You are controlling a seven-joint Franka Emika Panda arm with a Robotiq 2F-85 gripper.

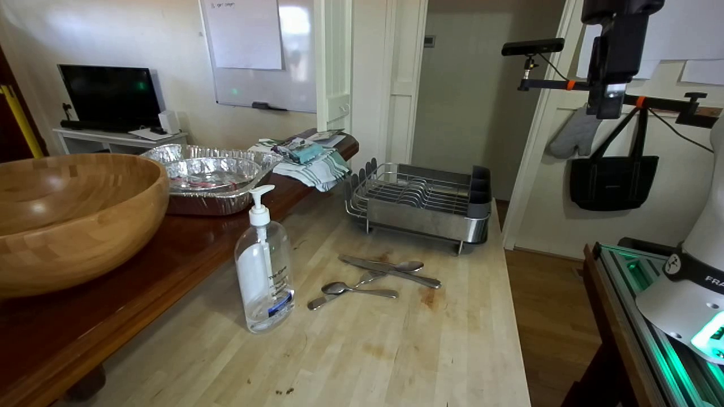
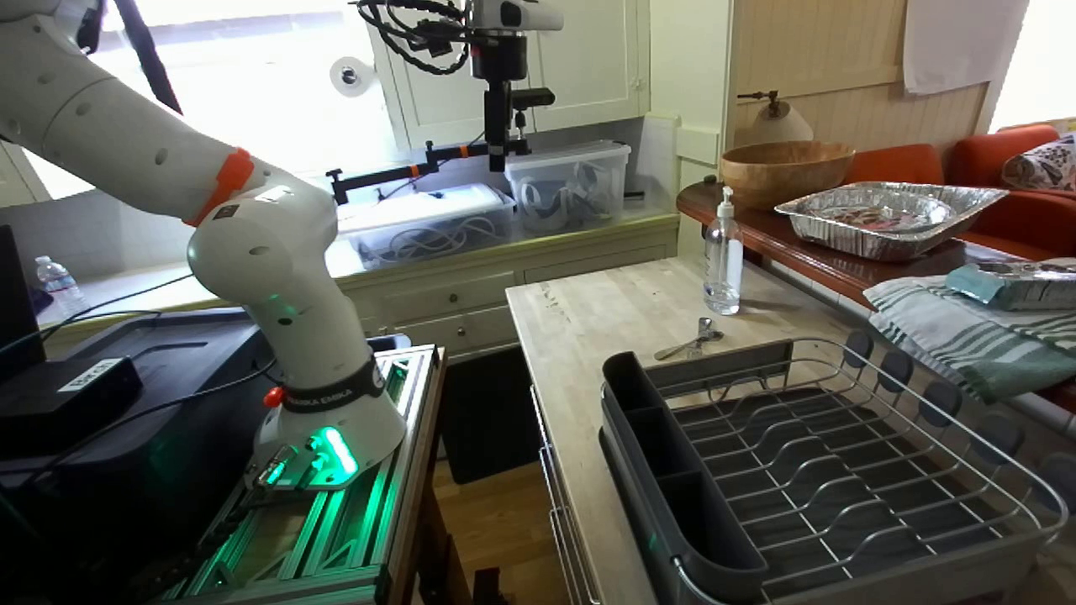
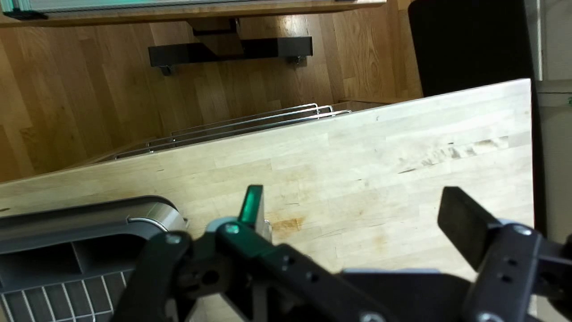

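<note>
High above the wooden counter, my gripper is open, its two dark fingers wide apart in the wrist view with only bare counter showing between them. Exterior view 1 has the gripper at the upper right, away from everything on the counter. Crossed metal cutlery lies mid-counter: a knife and a spoon among several pieces. Behind it stands a grey dish rack with dark cutlery cups at its right end. My own hand mostly hides the cutlery in the wrist view.
A clear pump bottle stands upright left of the cutlery. On the raised brown ledge sit a wooden bowl, foil trays and a striped towel. The counter's near right part is free.
</note>
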